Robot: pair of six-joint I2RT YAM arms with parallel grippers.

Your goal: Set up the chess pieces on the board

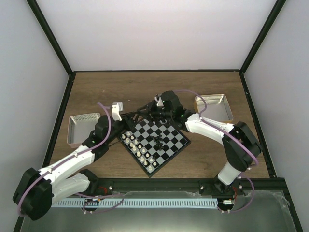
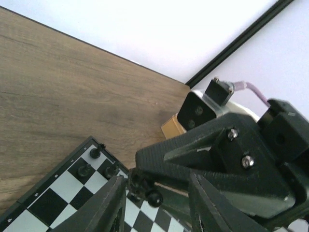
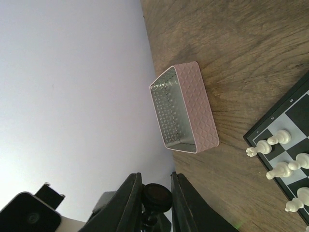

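Observation:
My right gripper is shut on a black chess piece, also seen near its fingertips (image 2: 145, 186) in the left wrist view. My left gripper is part open, its fingers just either side of that piece; whether it touches is unclear. Both grippers meet above the back of the board (image 1: 174, 150). White pieces (image 3: 277, 169) stand along the board's left edges. A few black pieces (image 2: 84, 170) stand at its back corner, others near the middle.
A pink-sided tray (image 3: 198, 106) sits at the left of the table, another tray (image 1: 212, 108) at the back right. The wooden table (image 1: 120, 84) is clear behind the board.

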